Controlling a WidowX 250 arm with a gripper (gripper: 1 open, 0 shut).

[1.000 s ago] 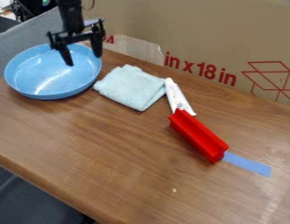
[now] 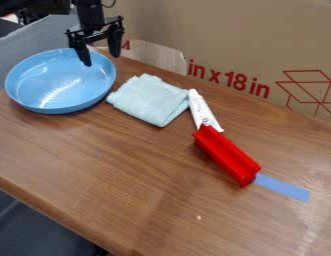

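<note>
My black gripper [image 2: 97, 49] is at the upper left, open, its two fingers pointing down over the back rim of a blue round tray [image 2: 58, 92]. Nothing shows between the fingers. Right of the tray lies a folded pale cloth [image 2: 148, 100]. A long red object [image 2: 225, 155] lies on the wooden table at the right, with a white tube [image 2: 203, 110] behind it.
A cardboard box [image 2: 261, 50] stands along the back. A blue tape strip [image 2: 281, 188] is on the table right of the red object. The front of the wooden table [image 2: 141, 200] is clear.
The gripper rose and moved back from lower over the tray a second ago. The objects on the table look unchanged.
</note>
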